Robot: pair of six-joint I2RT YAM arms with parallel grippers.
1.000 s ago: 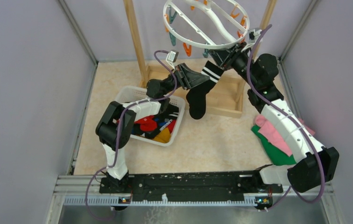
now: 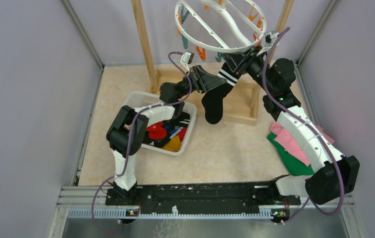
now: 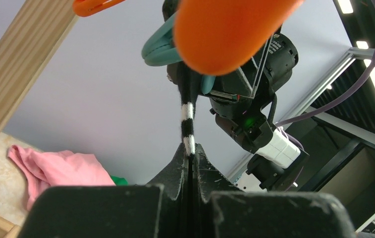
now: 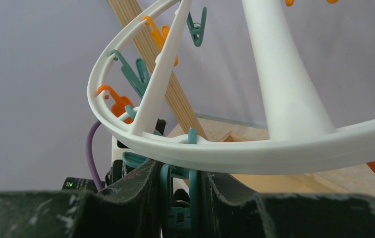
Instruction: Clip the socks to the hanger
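A black sock (image 2: 214, 105) with two white stripes hangs below the white round hanger (image 2: 210, 48), toe down. My left gripper is shut on the sock's striped part. Its cuff (image 3: 188, 82) reaches up beside a teal clip (image 4: 193, 191) on the hanger's rim. Around that clip my right gripper is shut, just under the rim. Whether the cuff lies between the clip's jaws cannot be made out. A blurred orange clip (image 3: 230, 29) hangs close before the left wrist camera.
Several orange and teal clips hang round the rim, among them an orange clip (image 2: 200, 52) left of the sock. A white basket (image 2: 190, 130) of socks stands at left. A pink cloth (image 2: 290, 143) and a green cloth (image 2: 289, 161) lie at right. The front table is clear.
My left gripper has shifted slightly right and up with the sock, bringing the cuff nearer the right gripper. The hanger has swung a little to the right. The right arm looks still.
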